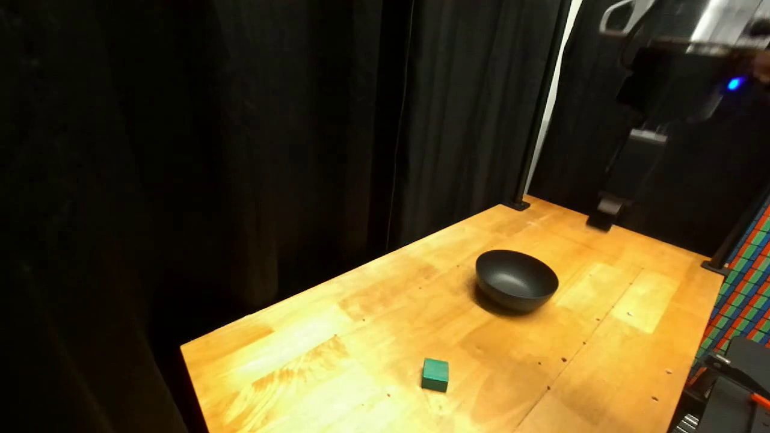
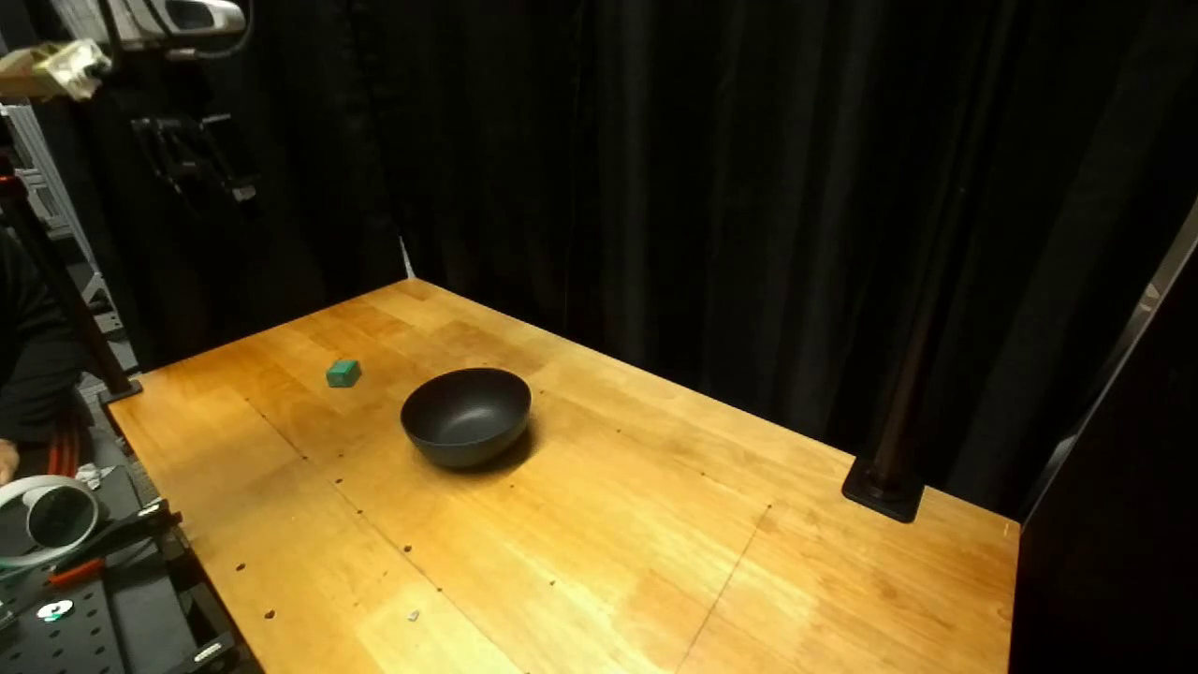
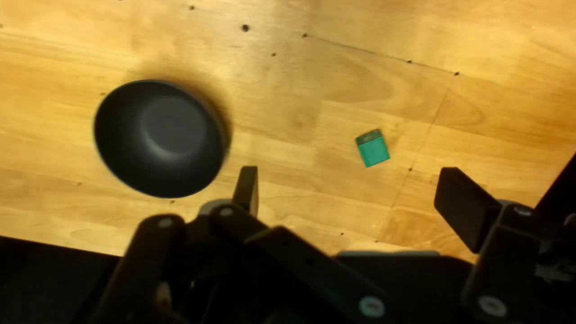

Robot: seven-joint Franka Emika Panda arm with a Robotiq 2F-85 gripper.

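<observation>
A small green block [image 1: 434,374] lies on the wooden table, apart from a black bowl [image 1: 517,281] that stands upright. Looking down from the wrist, I see the bowl [image 3: 160,138] on the left, its inside bare, and the block [image 3: 373,148] right of centre, farther out than my fingertips. My gripper is open wide, with only the table below showing between its fingers. High above the tabletop hangs the gripper in both exterior views, blurred in the first and dark against the curtain in the second, touching neither block nor bowl.
The table [image 2: 629,483] is otherwise clear. Black curtains enclose its back and sides, and a black post base [image 2: 883,489] stands at its rear edge. A cart with tools [image 2: 101,584] sits beside the near left edge.
</observation>
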